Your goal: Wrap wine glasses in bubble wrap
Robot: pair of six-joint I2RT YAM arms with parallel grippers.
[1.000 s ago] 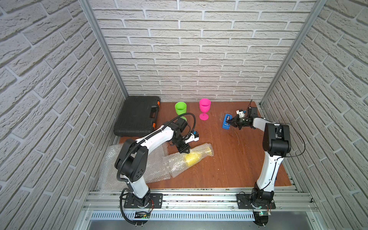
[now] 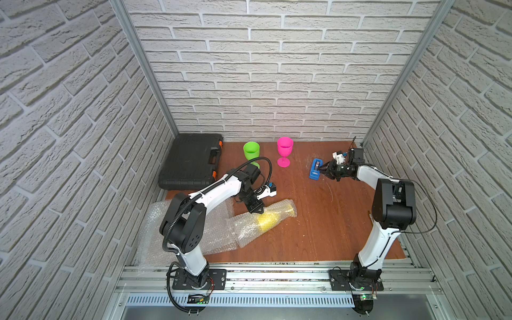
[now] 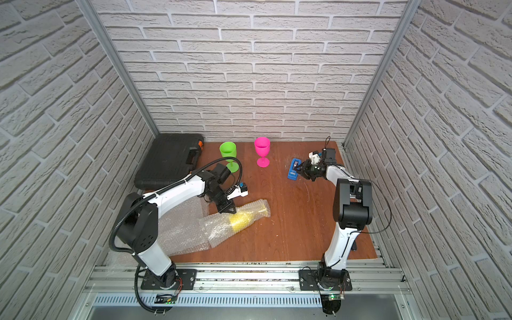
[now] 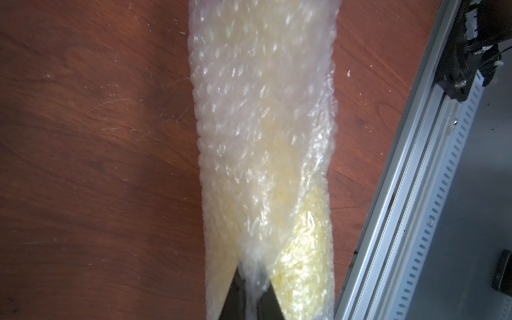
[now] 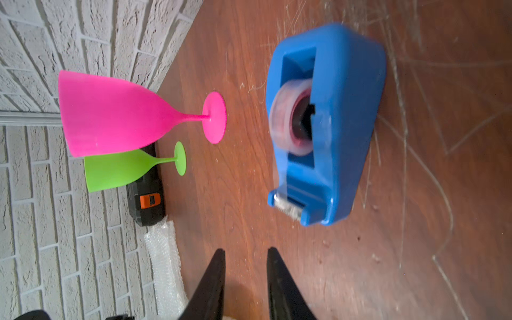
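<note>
A yellow glass (image 2: 268, 219) lies on its side, rolled in clear bubble wrap (image 4: 256, 122), on the front middle of the table. My left gripper is shut on a fold of the wrap at the top of the roll. Upright at the back stand the green wine glass (image 3: 228, 150) and the pink wine glass (image 3: 262, 146). A blue tape dispenser (image 5: 349, 122) with a clear roll is at the back right. Close beside it my right gripper is open, its fingers (image 5: 212, 285) apart with nothing seen between them.
Flat bubble wrap sheets (image 2: 160, 229) cover the front left. A black case (image 2: 190, 160) occupies the back left. The wood table (image 2: 330, 229) is bare between the wrapped roll and the right arm.
The right arm's elbow swung to the right, and its wrist shifted slightly right from the tape dispenser. The left arm, wrapped roll and glasses stayed put.
</note>
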